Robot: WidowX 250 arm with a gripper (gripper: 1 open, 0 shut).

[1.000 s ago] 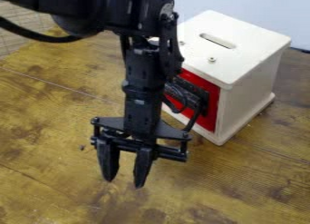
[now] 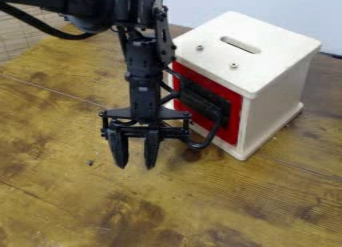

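Note:
My black gripper [image 2: 135, 151] hangs over the wooden table, its two fingers pointing down with a narrow gap between them and nothing visible in it. Just behind it and to the right stands a white box [image 2: 267, 101] with a slot in its top and a red front panel [image 2: 231, 131] holding a dark section, partly hidden by the arm and its cable.
The wooden table [image 2: 80, 201] is clear in front and to the left, apart from a small dark speck. A white wall rises behind the box, and a tiled area shows at the back left.
The arm and gripper have moved back, away from the camera, so the fingers sit higher in the picture and slightly left. The box has not moved.

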